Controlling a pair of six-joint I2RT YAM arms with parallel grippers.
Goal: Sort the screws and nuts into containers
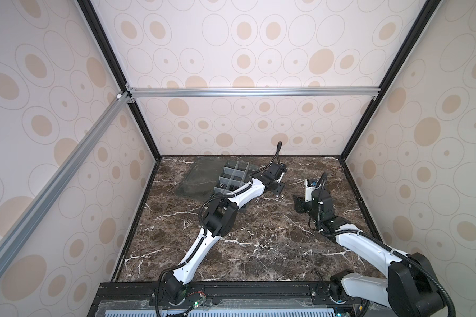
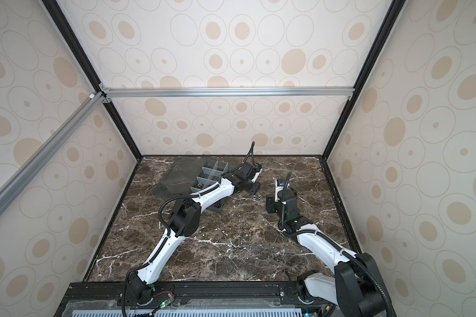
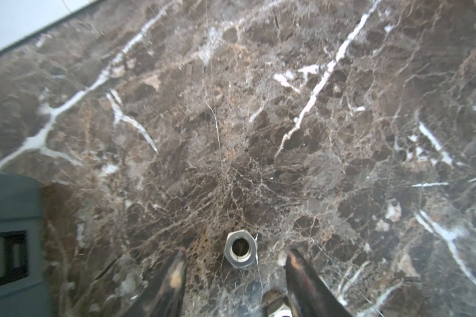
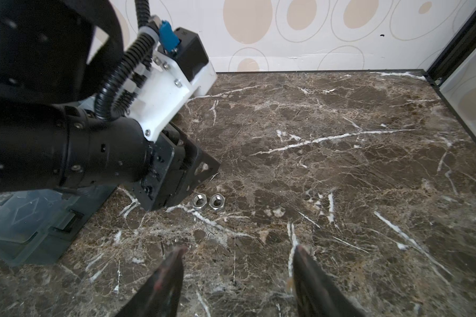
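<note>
Two silver hex nuts lie side by side on the marbled table; the right wrist view shows the left nut [image 4: 199, 200] and the right nut [image 4: 216, 201], close together. In the left wrist view, one nut [image 3: 240, 248] lies just ahead of and between the fingertips of my left gripper, which is open. The other nut [image 3: 279, 305] is partly hidden behind that gripper's right finger. Open and empty, my right gripper hovers over bare table, off to the right of the nuts. Beneath the left arm is the grey compartment box [image 1: 232, 171], partly covered by it.
A flat translucent lid [image 1: 195, 177] extends left of the box. The box's edge [image 3: 15, 211] is close on the left side of my left gripper. Bare table lies in front and to the right; a wall [image 1: 248, 124] closes off the back.
</note>
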